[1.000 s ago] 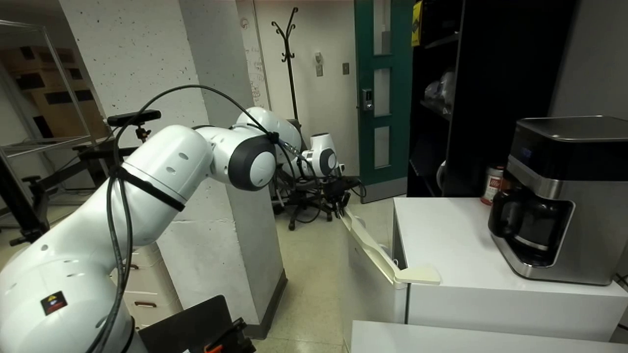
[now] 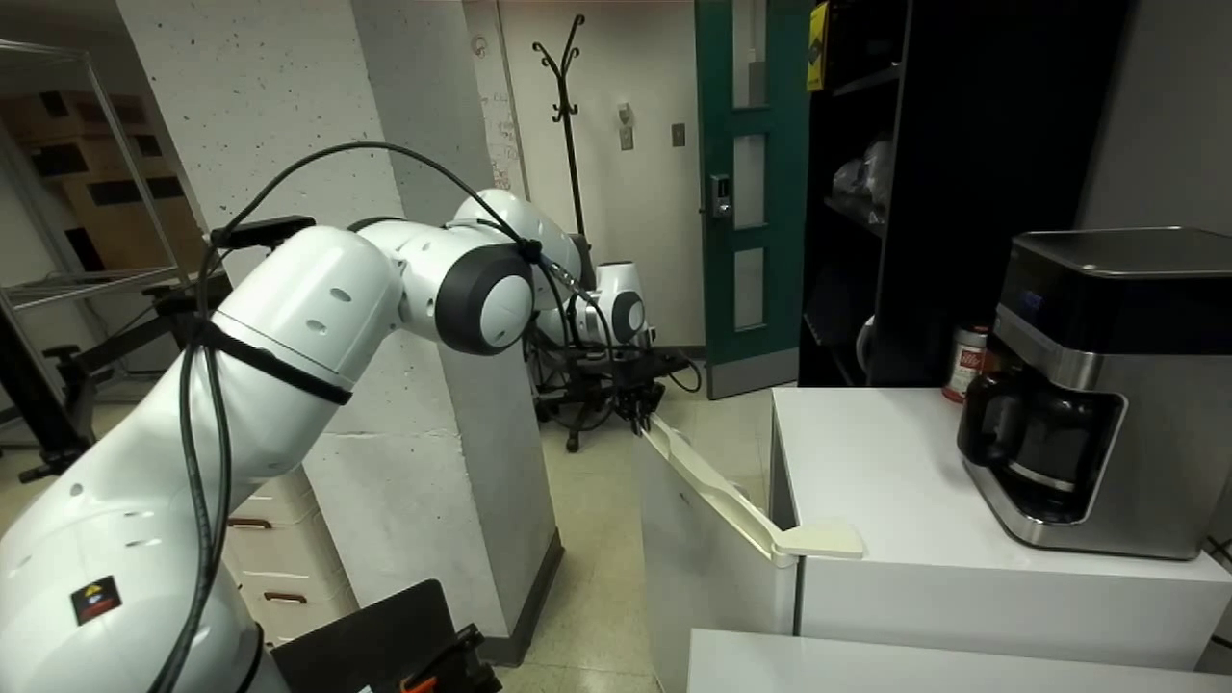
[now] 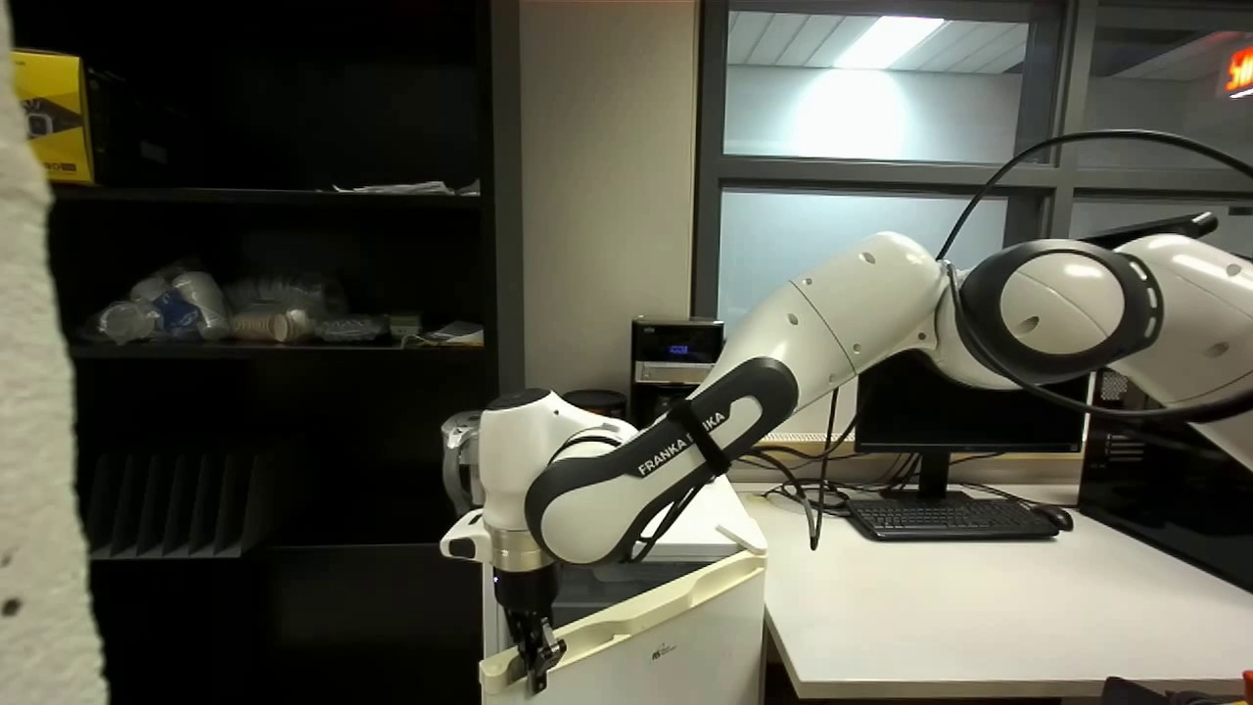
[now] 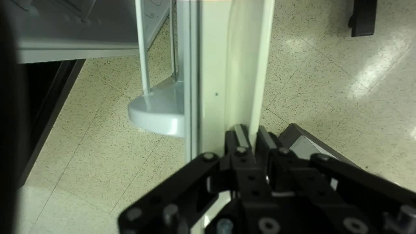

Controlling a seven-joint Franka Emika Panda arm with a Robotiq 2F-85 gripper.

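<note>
The white fridge door (image 2: 722, 554) stands ajar, swung away from the fridge body (image 2: 993, 601). Along its top runs a cream edge with a recessed grip, and the thin outer lip (image 4: 262, 85) of that edge lies between the fingers of my gripper. The fingers are shut on this lip at the end away from the hinge. In the second exterior view my gripper (image 3: 536, 670) points down onto the door's top edge (image 3: 634, 617). A white inner door shelf (image 4: 160, 109) shows in the wrist view; most of the fridge's interior is hidden.
A coffee maker (image 2: 1120, 393) and a red-and-white can (image 2: 965, 364) stand on the fridge top. A concrete pillar (image 2: 462, 381) rises close beside the arm. Open floor (image 4: 105, 136) lies around the door, and a white desk (image 3: 998, 611) is next to the fridge.
My gripper has moved left in the first exterior view, and the door has swung wider with it. The arm's upper links have shifted left too.
</note>
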